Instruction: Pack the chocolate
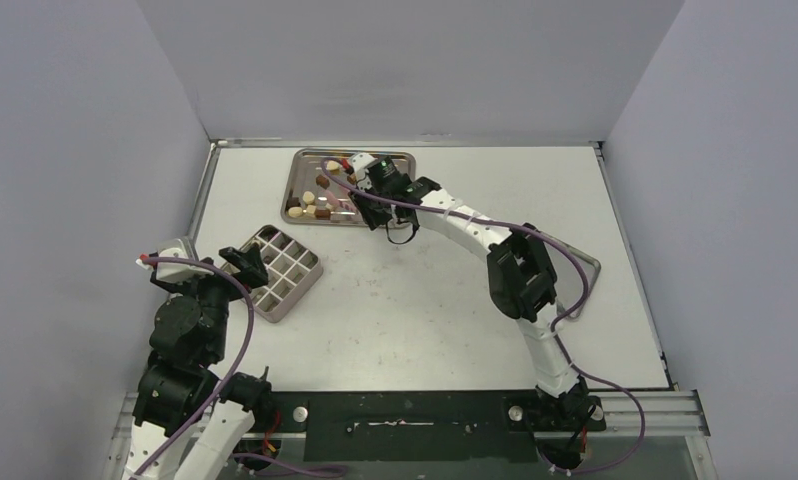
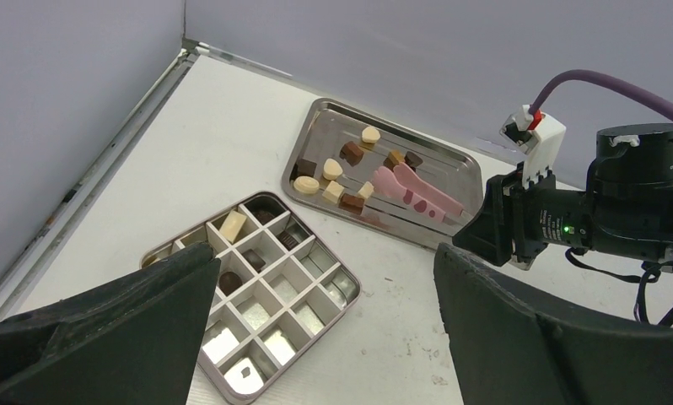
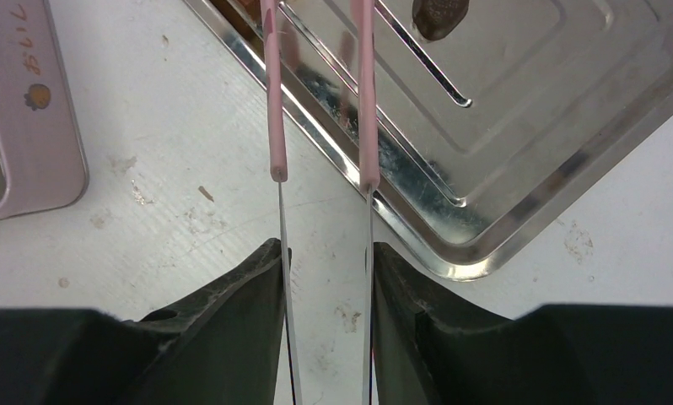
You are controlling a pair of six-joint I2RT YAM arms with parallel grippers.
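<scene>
Several chocolates, brown and cream, lie on the steel tray (image 1: 305, 190) at the back, with a dark piece (image 3: 438, 13) near pink tongs (image 3: 367, 126). My right gripper (image 1: 370, 205) is over the tray, holding the tongs, whose two arms stand apart with nothing visible between them. The pink compartment box (image 2: 287, 287) at the left has some cells filled with chocolates and others empty. My left gripper stands open over the box, nothing between its fingers.
A second tray (image 1: 585, 260) lies at the right, partly behind the right arm. The middle and front of the white table are clear. Grey walls surround the table.
</scene>
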